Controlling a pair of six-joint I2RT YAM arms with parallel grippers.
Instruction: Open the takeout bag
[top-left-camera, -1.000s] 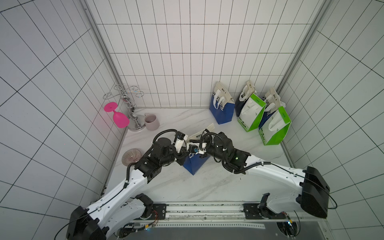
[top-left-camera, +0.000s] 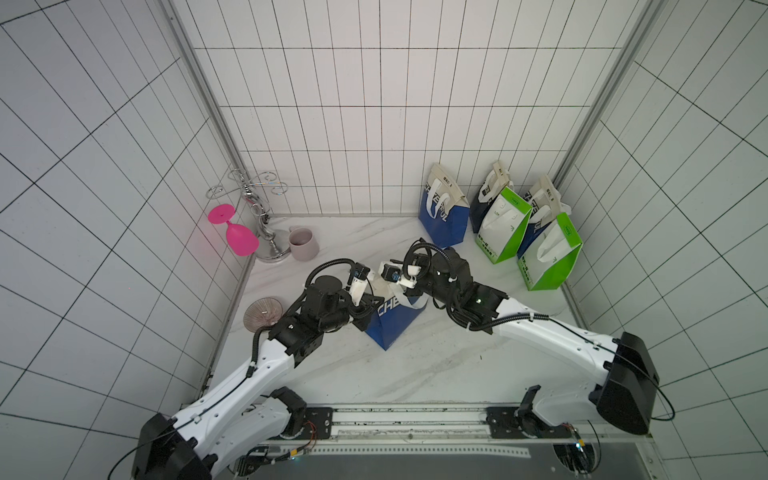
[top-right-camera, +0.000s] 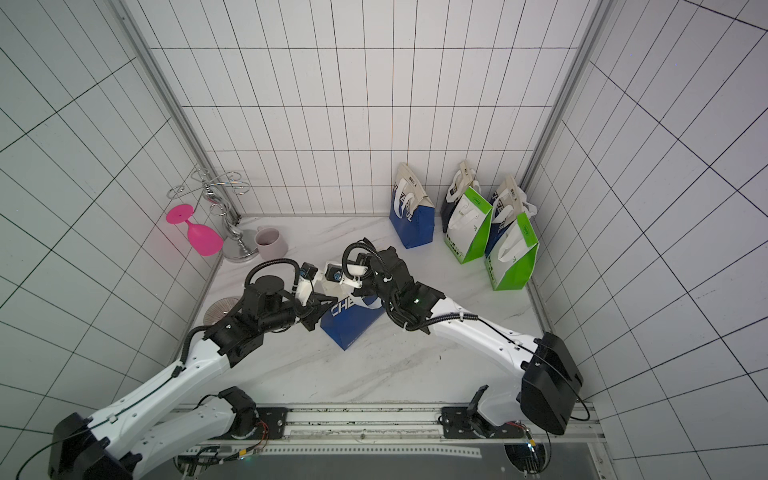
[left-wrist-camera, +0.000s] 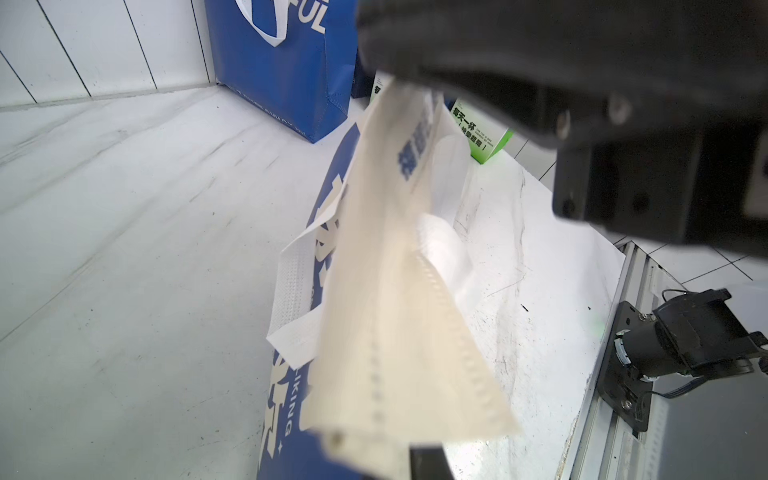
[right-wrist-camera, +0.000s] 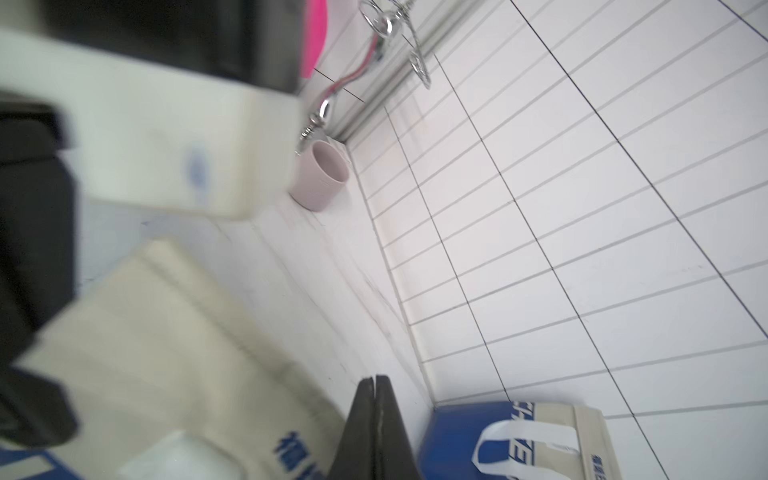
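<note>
The takeout bag (top-left-camera: 389, 322), blue with a cream top and white handles, stands mid-table beneath both wrists. My left gripper (top-left-camera: 377, 302) is at its left side. In the left wrist view, the cream flap (left-wrist-camera: 392, 320) rises close to the camera and covers most of my shut fingers (left-wrist-camera: 432, 464); whether they pinch its fabric is hidden. My right gripper is shut, with nothing showing between its fingertips. It points past the bag's cream top (right-wrist-camera: 184, 344), seen at the lower left in the right wrist view.
Another blue bag (top-left-camera: 445, 209) stands by the back wall, with several blue and green bags (top-left-camera: 552, 252) at the right. A pink cup (top-left-camera: 303, 244), a metal stand holding a pink goblet (top-left-camera: 241, 238), and a clear dish (top-left-camera: 263, 313) occupy the left. The front table is clear.
The right wrist has risen and shifted away toward the back over the bag, now covering its far cream end and exposing more lettering. My left arm has stayed almost still.
</note>
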